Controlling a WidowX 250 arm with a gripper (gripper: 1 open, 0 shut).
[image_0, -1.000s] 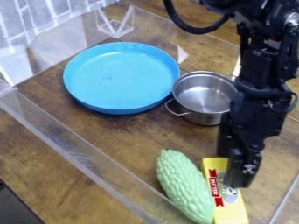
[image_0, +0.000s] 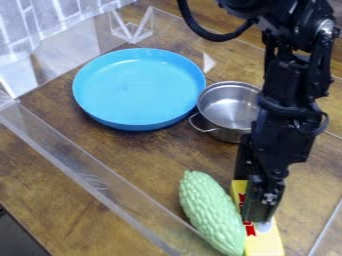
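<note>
The black robot gripper (image_0: 259, 186) reaches down at the lower right, its fingertips over a yellow box with a red label (image_0: 262, 238), which it partly hides. Its fingers appear apart; whether they touch the box is unclear. A pale green bumpy vegetable (image_0: 211, 212) lies just left of the box.
A steel pot (image_0: 225, 103) stands behind the gripper, and a blue plate (image_0: 123, 87) lies at the upper left. A clear plastic barrier runs along the left. The wooden table (image_0: 94, 150) is bare in the middle left.
The gripper and arm have shifted slightly left over the yellow box. The vegetable, plate and pot look unmoved.
</note>
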